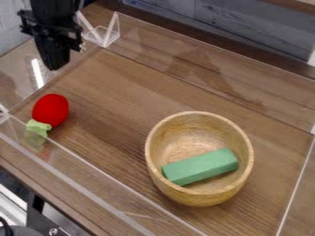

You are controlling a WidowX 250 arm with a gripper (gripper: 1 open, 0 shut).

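My gripper [54, 37] hangs at the upper left over bare table, its two dark fingers pointing down; whether they are open or shut is hard to make out. Below it, apart from the fingers, a red round object [51, 109] rests near the left edge, with a pale green piece [37, 131] touching its lower left.
A tan round bowl [174, 141] holding a green block [200, 166] stands at the lower right. The centre and upper right of the wooden table [185, 64] are clear. A white object lies behind the gripper at the top.
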